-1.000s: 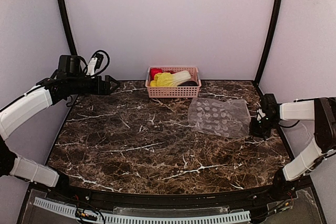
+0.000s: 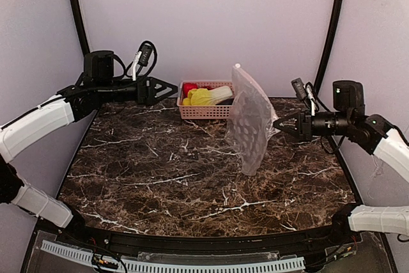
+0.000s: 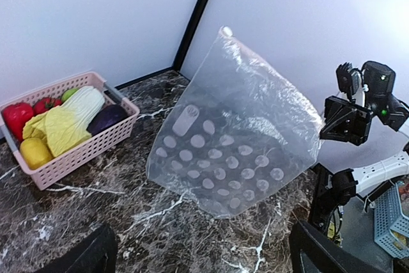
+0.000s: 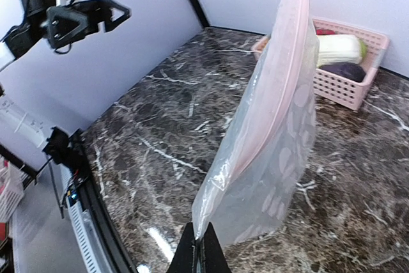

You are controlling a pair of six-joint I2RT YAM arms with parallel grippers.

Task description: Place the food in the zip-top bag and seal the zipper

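Note:
A clear zip top bag (image 2: pixel 250 123) with pale round spots hangs in the air right of the middle. My right gripper is shut on one corner of its edge, and the bag slants up and away from the fingers in the right wrist view. The food lies in a pink basket (image 2: pixel 206 112) at the back: yellow-leaved cabbage (image 3: pixel 64 126), red pepper (image 3: pixel 17 117), yellow food (image 3: pixel 36 153), dark eggplant (image 3: pixel 108 118) and something green. My left gripper (image 2: pixel 167 91) is open and empty, in the air left of the basket, apart from the bag.
The dark marbled table (image 2: pixel 147 171) is bare at the left, middle and front. Pale walls (image 2: pixel 211 23) stand behind and at both sides. In the top view the bag covers the basket's right end.
The right gripper has lifted the bag off the table and carried it left and up; the bag now hangs steeply. My left gripper has moved right, toward the basket.

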